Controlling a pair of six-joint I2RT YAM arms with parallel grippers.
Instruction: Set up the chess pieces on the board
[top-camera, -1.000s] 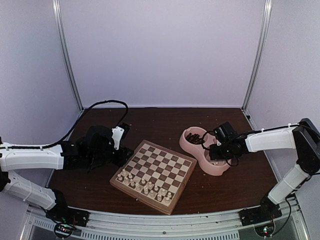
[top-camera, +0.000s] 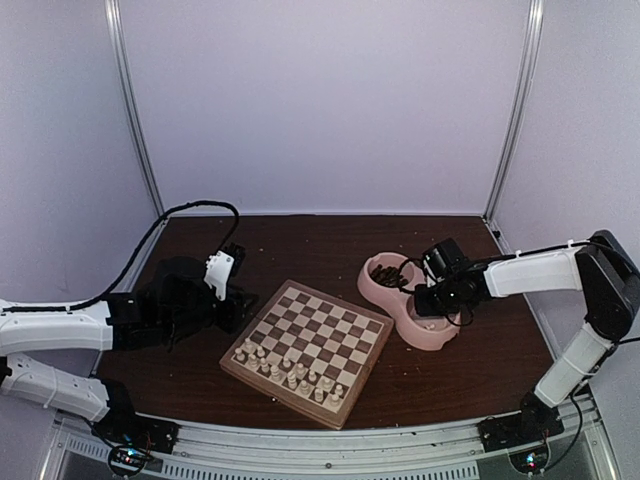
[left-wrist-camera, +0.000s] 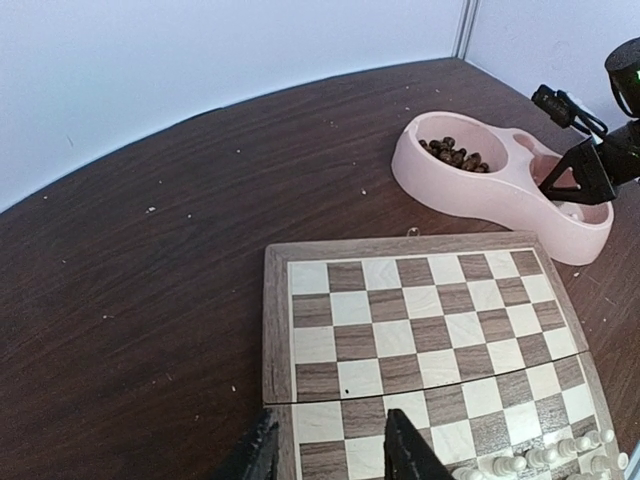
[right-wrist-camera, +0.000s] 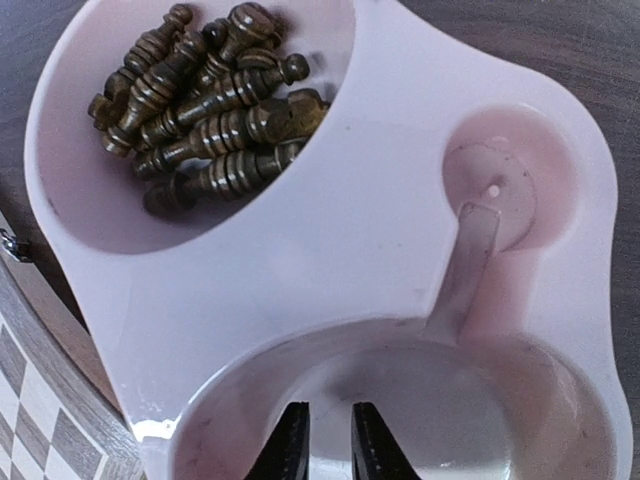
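The wooden chessboard (top-camera: 310, 340) lies turned on the table, with several white pieces (top-camera: 290, 375) standing along its front-left side; its other squares are bare. Dark pieces (right-wrist-camera: 210, 100) lie heaped in one bowl of the pink dish (right-wrist-camera: 380, 190). Over the dish's other bowl is my right gripper, open partway, nothing between its fingers. Something white shows in that bowl under the arm; the part in the right wrist view looks bare. My left gripper hangs open and empty near the board's left corner.
Dark table (top-camera: 260, 235) is free behind the board and left of it. The pink dish stands close to the board's right side, its rim raised. A small round hollow (right-wrist-camera: 510, 180) is moulded beside its bowls.
My left arm has drawn back to the left, away from the board. My right arm has shifted slightly but stays over the same bowl. Board and pieces look unchanged.
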